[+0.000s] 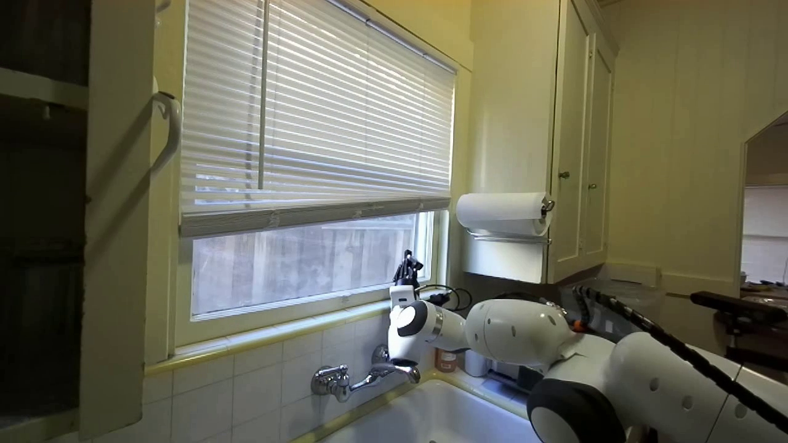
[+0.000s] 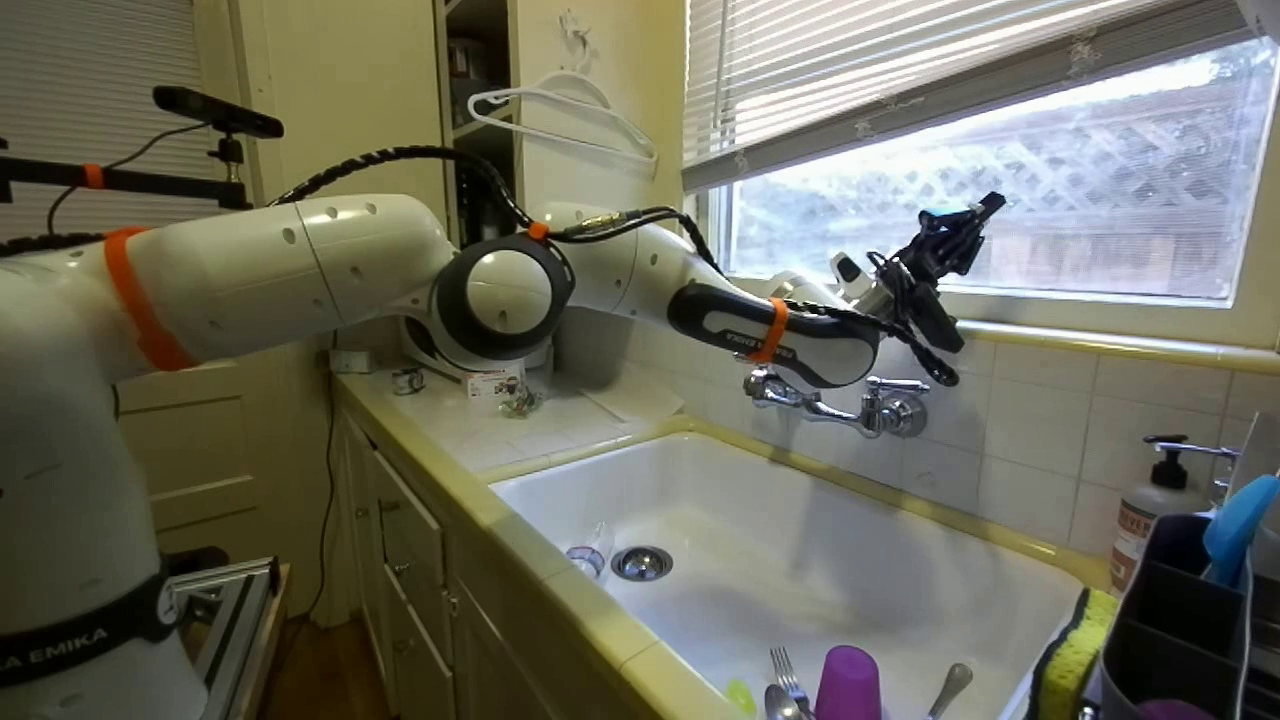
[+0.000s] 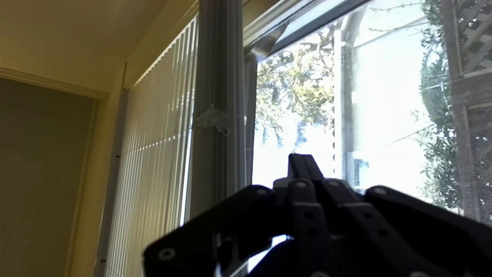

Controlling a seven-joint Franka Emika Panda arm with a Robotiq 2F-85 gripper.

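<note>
White slatted blinds cover the upper part of the window, and their grey bottom rail hangs above a strip of bare glass. My black gripper is below that rail, in front of the glass, with a visible gap between them. In the wrist view the fingers of my gripper are pressed together, and nothing shows between them. The same view has the bottom rail running up beside the fingers, apart from them. From the other side, my gripper points up toward the window.
Below the arm are the wall faucet and a white sink holding a purple cup and cutlery. A paper towel roll hangs right of the window. An open cabinet door stands at the left.
</note>
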